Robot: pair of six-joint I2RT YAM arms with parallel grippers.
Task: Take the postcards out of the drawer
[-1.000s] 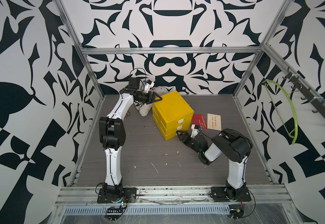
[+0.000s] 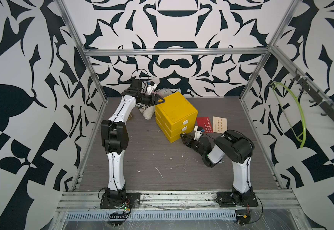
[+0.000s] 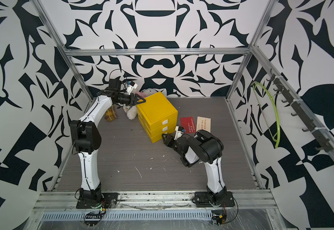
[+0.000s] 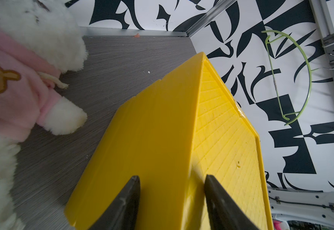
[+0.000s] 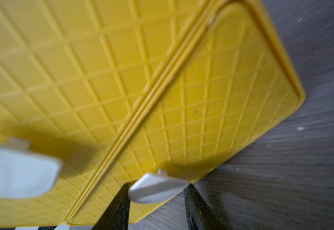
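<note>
The yellow drawer box (image 2: pixel 176 108) stands mid-table, its drawers closed in its frame. Pinched at the box's upper back-left edge, my left gripper is shut on the box, one finger on each side of that edge. At the front, my right gripper has its fingers either side of the lowest drawer's white handle (image 5: pixel 157 188); whether they press on it I cannot tell. A red postcard (image 2: pixel 204 124) and a cream postcard (image 2: pixel 219 124) lie flat on the table to the right of the box. The inside of the drawers is hidden.
Plush toys (image 4: pixel 25 76) sit close behind and left of the box, near my left gripper. Another white handle (image 5: pixel 19 170) is on the drawer above. The table's front middle (image 2: pixel 151 164) is open apart from small scraps.
The yellow box has shifted slightly up and left in the top left view. Both grippers have moved a little the same way with it.
</note>
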